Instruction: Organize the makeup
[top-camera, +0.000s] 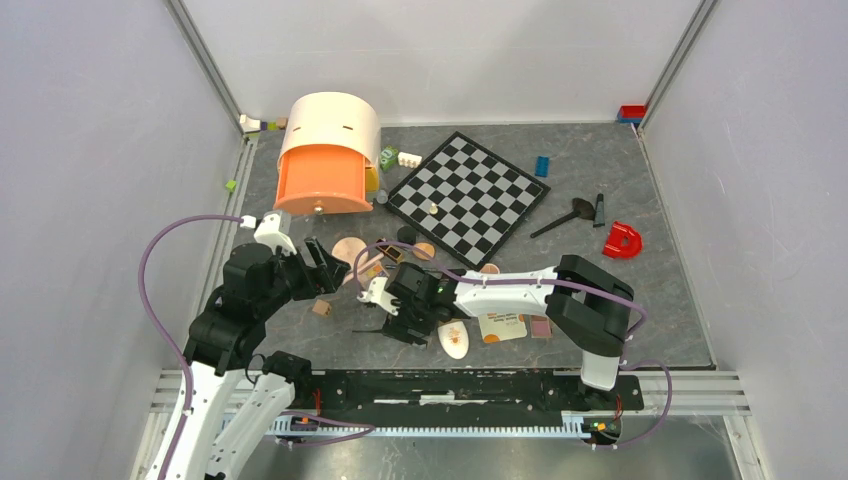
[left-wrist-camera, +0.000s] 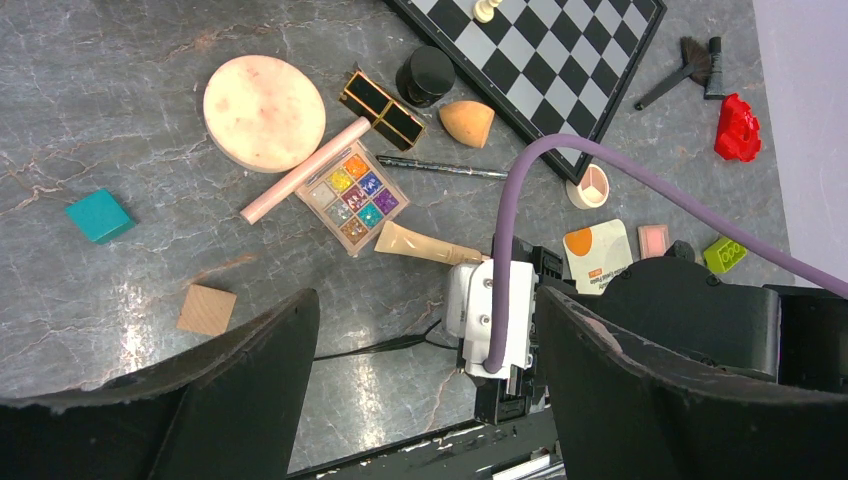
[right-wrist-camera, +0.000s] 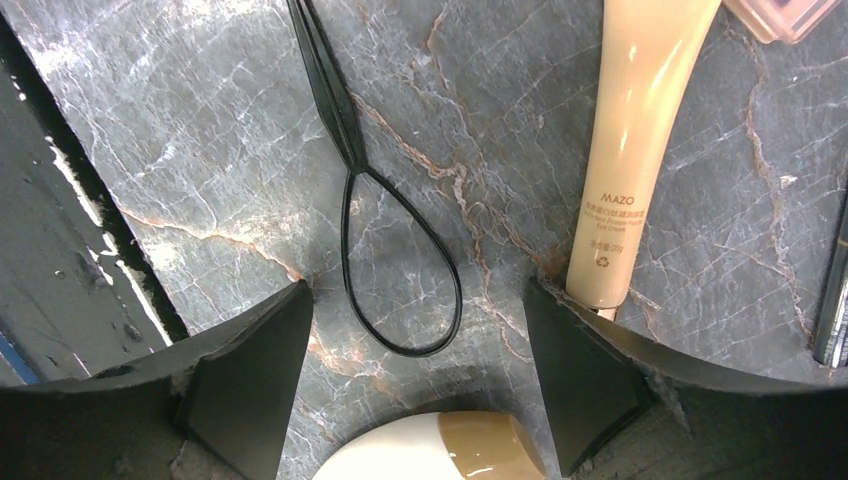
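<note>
My right gripper stands part open above the table, nothing held. Below and between its fingers lies the wire loop of a thin black tool (right-wrist-camera: 345, 130). Close by its right fingertip is a tan cream tube (right-wrist-camera: 630, 150); a white and gold oval item (right-wrist-camera: 430, 448) shows at the bottom. My left gripper (top-camera: 335, 268) is open and empty. The left wrist view shows a glitter palette (left-wrist-camera: 353, 198), pink tube (left-wrist-camera: 305, 172), round powder puff (left-wrist-camera: 264, 113), black and gold case (left-wrist-camera: 383, 109), black jar (left-wrist-camera: 425, 76), tan sponge (left-wrist-camera: 467, 122) and dark pencil (left-wrist-camera: 441, 167).
An orange drawer (top-camera: 322, 183) stands pulled out of the cream rounded box (top-camera: 330, 120) at the back left. A chessboard (top-camera: 467, 197) fills the middle back. Brush (top-camera: 575, 212) and red item (top-camera: 622, 241) lie right, near free table.
</note>
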